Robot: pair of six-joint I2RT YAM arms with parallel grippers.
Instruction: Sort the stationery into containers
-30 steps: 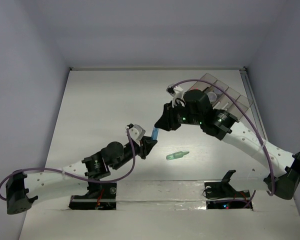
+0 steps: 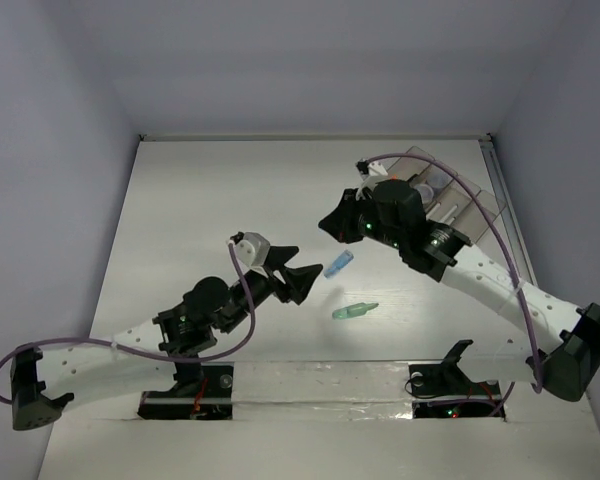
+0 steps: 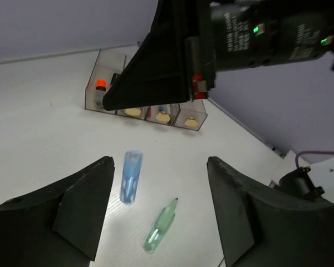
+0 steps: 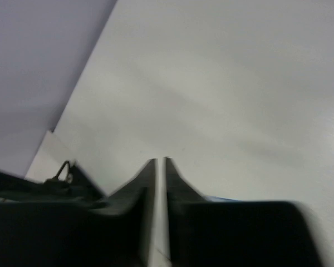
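A blue marker [image 2: 338, 263] shows over the white table between the arms, apart from both grippers. In the left wrist view the blue marker [image 3: 131, 177] appears beyond the left fingers, near a green marker [image 3: 161, 225]. My left gripper [image 2: 311, 259] stands wide open and empty. My right gripper has its fingertips almost together, with nothing between them. A sliver of blue peeks out behind its right finger in the blurred right wrist view. Clear compartment boxes [image 2: 489, 203] hold stationery at the back right, partly hidden by the right arm.
The right gripper's dark body crosses the upper part of the left wrist view, in front of the boxes. Bare white table [image 2: 210, 190] spreads across the back left. Grey walls [image 2: 60, 170] border the table.
The blue marker was between the two grippers and now is loose from both. My left gripper has opened and moved back leftward. The right gripper has shifted right and up in the top view.
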